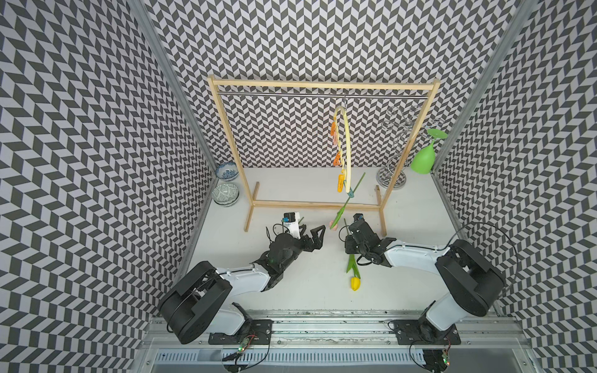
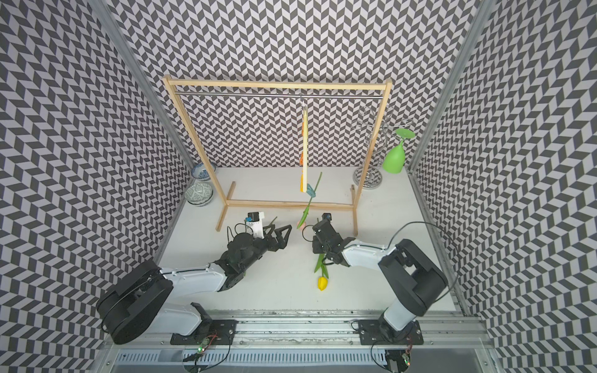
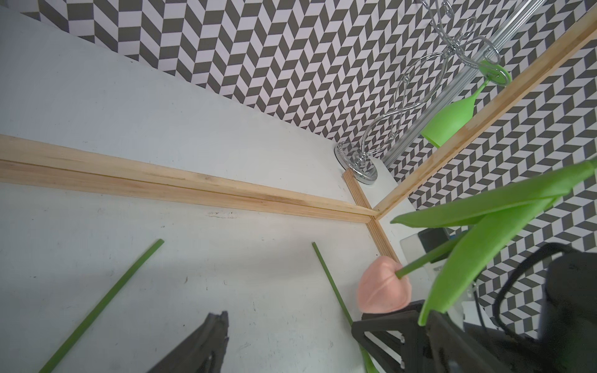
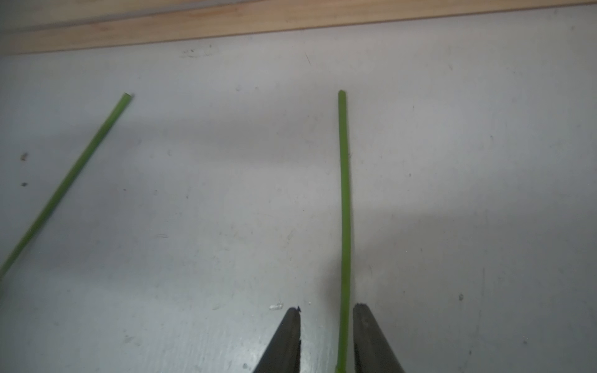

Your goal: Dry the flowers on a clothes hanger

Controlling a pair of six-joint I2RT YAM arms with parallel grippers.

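Observation:
The yellow tulip (image 1: pixel 355 283) lies on the table, its green stem (image 4: pixel 345 205) running up between the parted fingertips of my right gripper. That gripper is low over the stem, with the fingers a little apart. A pale hanger (image 1: pixel 347 143) hangs from the rack's rod. From its lower end, at a blue-green clip (image 1: pixel 350 194), the pink tulip (image 3: pixel 384 287) dangles head down. My left gripper (image 1: pixel 316 237) stands open and empty, left of the pink tulip. Another green stem (image 3: pixel 102 304) lies on the table below it, its flower hidden.
The wooden rack (image 1: pixel 292 204) stands across the back, with orange clips (image 1: pixel 340 181) on the hanger. Two bowls (image 1: pixel 225 194) sit at left, and a metal stand (image 1: pixel 390 178) with a green cup (image 1: pixel 423 159) at right. The front table is mostly clear.

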